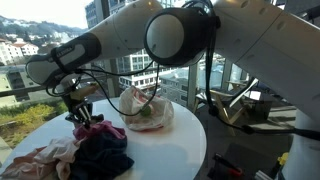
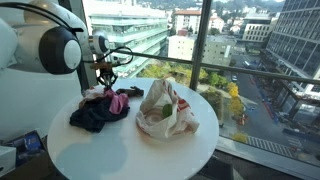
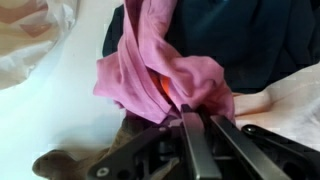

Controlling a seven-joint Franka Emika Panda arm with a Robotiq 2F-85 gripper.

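Note:
In the wrist view, a pink cloth bunches up against my gripper, which is shut on a fold of it. A bit of orange shows inside the folds. Behind it spreads a dark navy cloth, and a pale pinkish cloth lies to the right. From outside, my gripper points down over the heap, with the pink cloth just beneath it. The dark cloth and the pale cloth lie around it on the table. The exact fingertips are hard to make out.
A white plastic bag with something green inside stands on the round white table. A brown item lies beside the heap. The table's front is clear, and windows stand close behind.

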